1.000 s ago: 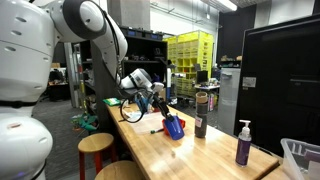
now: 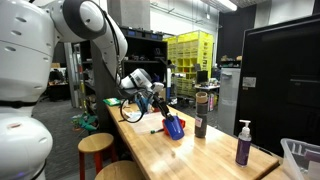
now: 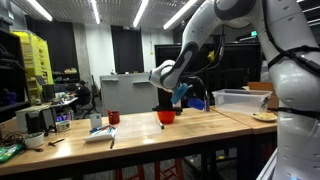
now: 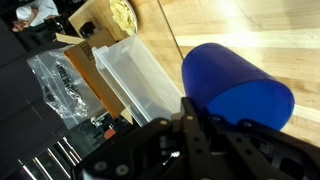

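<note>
A blue cup (image 4: pixel 235 85) fills the right middle of the wrist view, and my gripper is shut on it near its rim. In exterior view 1 the cup (image 2: pixel 174 129) is tilted, in front of a red bowl (image 2: pixel 182 119) on the wooden table. From the other side, exterior view 2 has the cup (image 3: pixel 197 103) raised over the tabletop, to the right of the red bowl (image 3: pixel 166 117). The fingers are small and dark in both exterior views. What the cup holds cannot be made out.
Beside the bowl stands a dark canister (image 2: pixel 200 122). A purple pump bottle (image 2: pixel 243 146) and a clear bin (image 2: pixel 301 157) are farther right. The wrist view also has a plate of food (image 4: pixel 118 14). The table's near part (image 2: pixel 180 157) is clear.
</note>
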